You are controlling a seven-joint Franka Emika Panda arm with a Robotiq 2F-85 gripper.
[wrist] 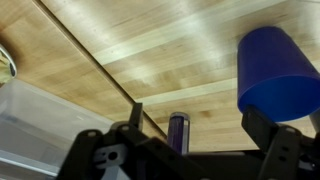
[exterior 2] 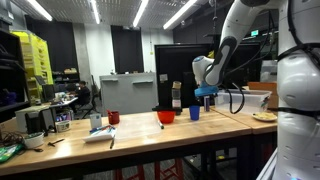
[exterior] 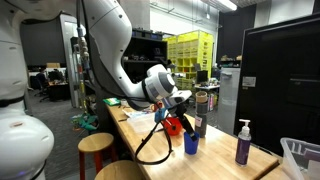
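Note:
A blue cup (exterior: 191,144) stands on the wooden table. In the wrist view the blue cup (wrist: 275,70) is at the right, close to the right finger and not between the fingers. My gripper is open, its black fingers wide apart. Between and beyond them shows a bottle with a purple body (wrist: 178,132), which stands apart from the cup as the purple bottle (exterior: 243,146) in exterior view 1. The second exterior view shows the blue cup (exterior 2: 196,113) just below the arm.
A red bowl (exterior: 173,126) sits behind the cup. At the right is a clear plastic bin (exterior: 300,155). Exterior view 2 shows a red mug (exterior 2: 112,118) farther along the table. Stools (exterior: 96,142) stand at the left edge. A purple bottle stands on the tabletop between cup and bin.

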